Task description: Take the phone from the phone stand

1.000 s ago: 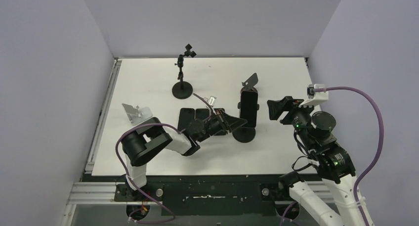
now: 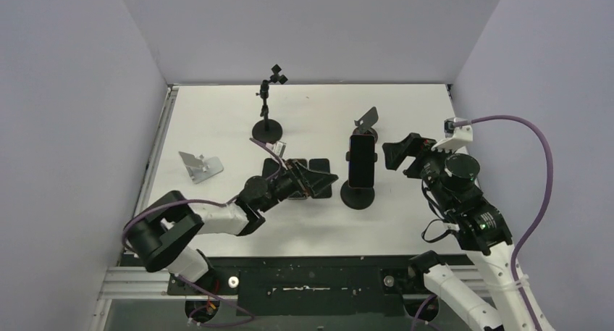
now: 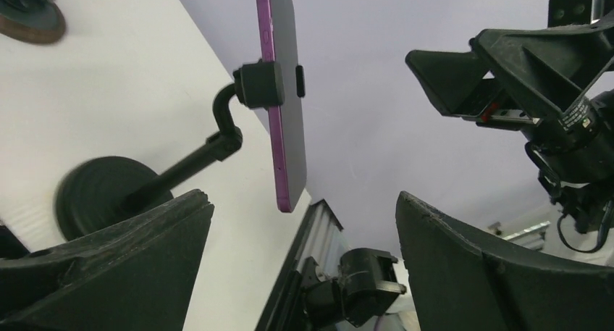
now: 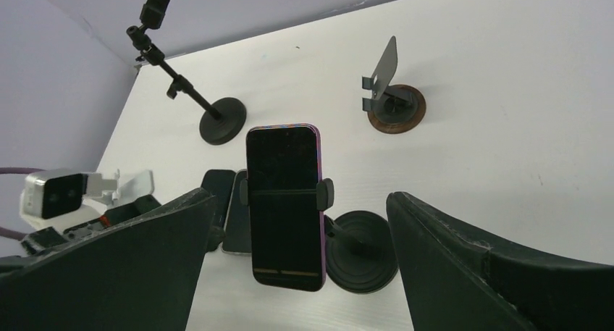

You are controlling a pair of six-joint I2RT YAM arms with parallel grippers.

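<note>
The black-screened phone (image 2: 361, 161) with a purple edge is clamped upright in a black phone stand (image 2: 357, 195), raised above its round base. Seen from the side in the left wrist view, the phone (image 3: 284, 99) is held by the stand's clamp (image 3: 258, 85). To its left, my left gripper (image 2: 327, 184) is open and apart from the phone. My right gripper (image 2: 395, 159) hangs just right of it, also open. In the right wrist view the phone (image 4: 285, 208) faces me between the spread fingers, without contact.
Several dark phones (image 2: 319, 173) lie flat on the table, partly under my left arm. A tall stand (image 2: 267, 130) is at the back, a small tilted stand (image 2: 368, 119) behind the clamped phone, and a silver stand (image 2: 203, 166) at left. The front right table is clear.
My left gripper has drawn back leftward, away from the phone. The phone has shifted slightly left at its top. My right gripper has moved a little left, closer to the phone.
</note>
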